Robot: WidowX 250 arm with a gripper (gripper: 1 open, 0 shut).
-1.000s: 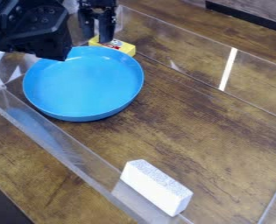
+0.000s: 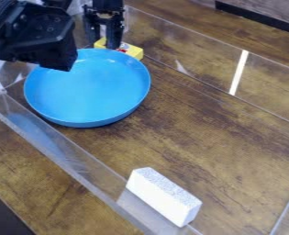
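The black robot arm point(image 2: 27, 32) fills the upper left of the camera view, over the back rim of a blue round plate point(image 2: 88, 90). At the top centre a dark upright gripper part point(image 2: 105, 23) stands at a yellow object point(image 2: 128, 50) with red and white markings, partly hidden behind it. I cannot make out the fingertips or what, if anything, is between them.
A white speckled block point(image 2: 162, 196) lies at the front right on the wooden table point(image 2: 220, 128). Clear plastic edges run along the left and across the table's right side. The middle and right of the table are otherwise free.
The dark arm at the upper left has shifted slightly. The plate, yellow object and white block look unmoved.
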